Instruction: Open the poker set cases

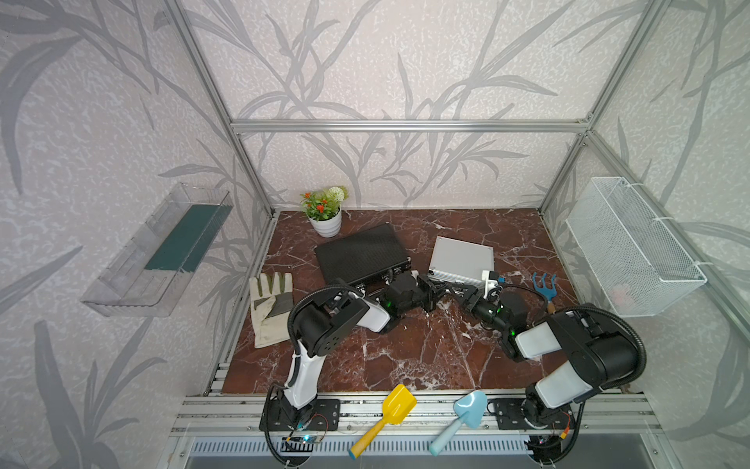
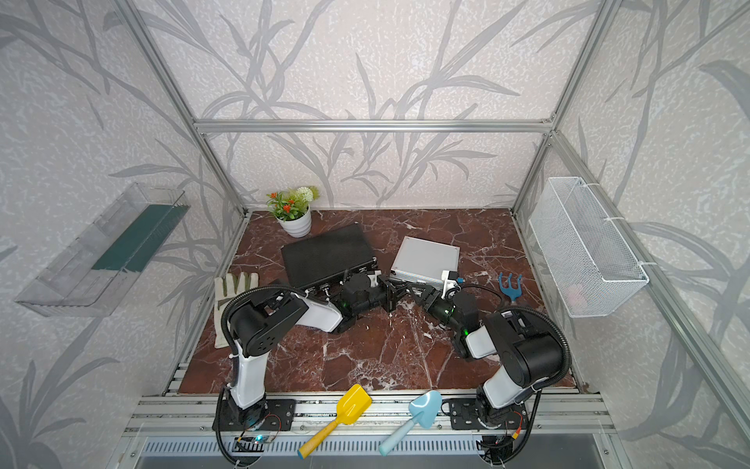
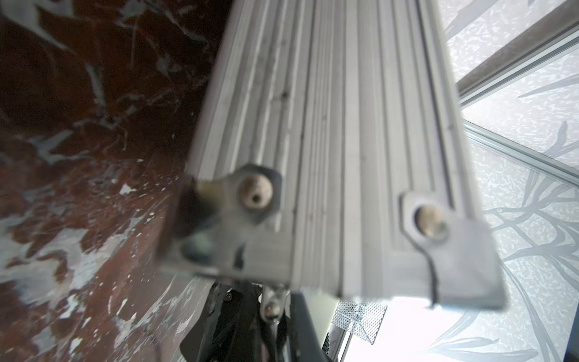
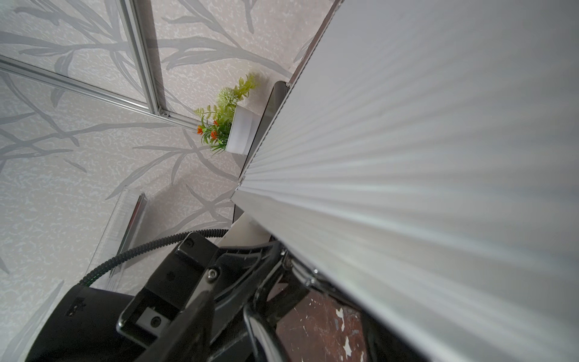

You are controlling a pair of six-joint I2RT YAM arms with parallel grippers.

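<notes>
Two flat cases lie shut on the marble tabletop: a black case (image 1: 363, 254) left of centre, and a silver case (image 1: 462, 258) to its right. Both grippers sit low at the silver case's front edge. At that edge's left end is my left gripper (image 1: 439, 284), its fingers shut. My right gripper (image 1: 459, 290) is just right of it, partly open, with its fingertips hard to make out. Ribbed metal of the silver case (image 3: 337, 138) fills the left wrist view, with round rivets at its corner. In the right wrist view the silver case (image 4: 434, 150) hides the tabletop behind.
A potted plant (image 1: 326, 225) stands behind the black case. Gloves (image 1: 271, 312) lie at the left and a blue hand fork (image 1: 545, 285) at the right. Yellow (image 1: 398, 404) and light-blue (image 1: 470, 408) scoops rest at the front. Bare marble spans the front centre.
</notes>
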